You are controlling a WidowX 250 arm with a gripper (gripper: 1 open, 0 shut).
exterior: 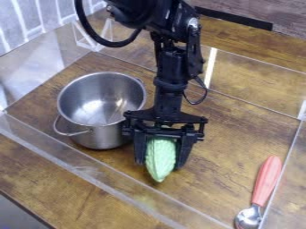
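My black gripper (163,148) is low over the wooden table, its fingers around a pale green, elongated object (159,161) that looks like a leafy vegetable or toy cabbage. The fingers sit on either side of its upper part; whether they press on it is hard to tell. A steel pot (100,104) with a wire handle stands just left of the gripper.
An ice-cream scoop (266,182) with a pink handle lies at the right. Clear strips edge the wooden surface (216,179). The wood behind and right of the arm is mostly bare.
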